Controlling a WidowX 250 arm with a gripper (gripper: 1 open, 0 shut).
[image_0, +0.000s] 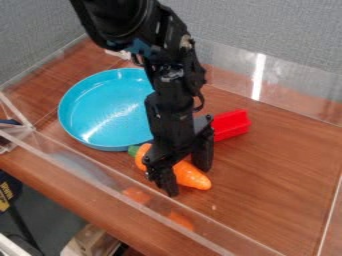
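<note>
An orange toy carrot (190, 175) lies on the wooden floor of the enclosure, partly hidden under my black gripper (181, 165), which is lowered over its middle. Whether the fingers are closed on it is hard to tell. A light blue plate (91, 110) lies to the left behind the arm. A red block (230, 124) lies to the right, just behind the gripper.
Clear plastic walls surround the wooden surface (267, 200); the front-left wall runs close past the carrot. The right part of the floor is otherwise free.
</note>
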